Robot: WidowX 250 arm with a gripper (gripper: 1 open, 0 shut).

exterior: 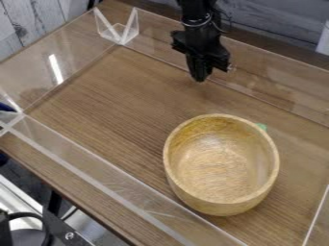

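The black robot arm (199,29) reaches down from the top centre of the camera view, its gripper (198,71) low over the wooden floor of the tray, toward the back. The fingers look close together with nothing visible between them, though they are small and dark. A large round tan bowl (221,163) sits at the front right, well apart from the gripper.
Clear plastic walls (118,23) stand around the tray, with a folded clear shape at the back left. A small green piece (261,128) lies by the bowl's back right. The left and middle floor is bare. Dark cables lie outside at bottom left.
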